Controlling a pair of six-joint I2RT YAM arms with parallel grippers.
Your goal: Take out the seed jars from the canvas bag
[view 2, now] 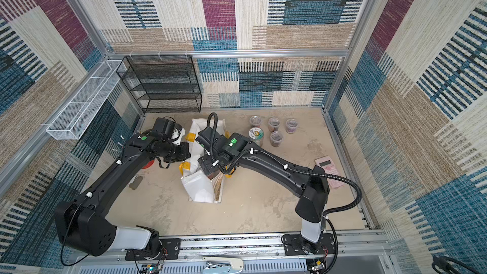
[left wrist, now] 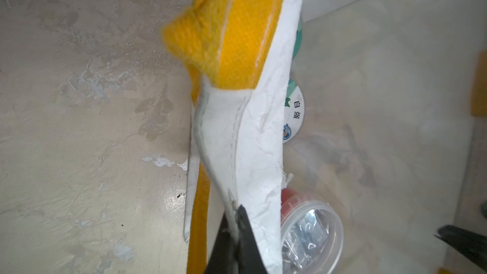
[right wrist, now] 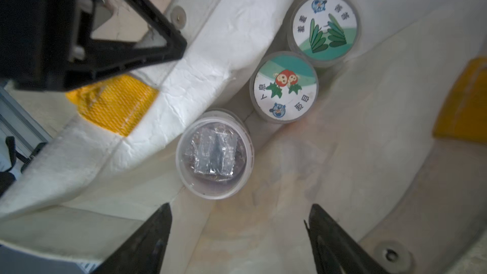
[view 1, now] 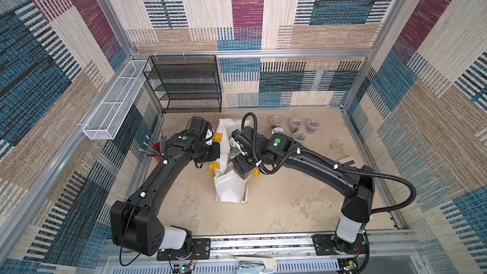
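The white canvas bag (view 1: 230, 188) with yellow straps stands open on the table. Inside it, the right wrist view shows a green-lidded jar with leaves (right wrist: 325, 30), a green-lidded jar with red fruit (right wrist: 284, 87) and a clear-lidded jar (right wrist: 215, 159). My left gripper is shut on the bag's left rim; the thin fabric runs between its fingers. Over the bag's mouth, my right gripper is open, its fingers spread and empty, with the clear-lidded jar beyond the tips. From above, the right arm covers most of the jars in the bag.
Right of the bag, a jar with a printed lid (view 2: 256, 134) and several clear jars stand on the table. A pink calculator (view 2: 328, 171) lies far right. A black rack (view 1: 185, 83) stands behind. The front right table is clear.
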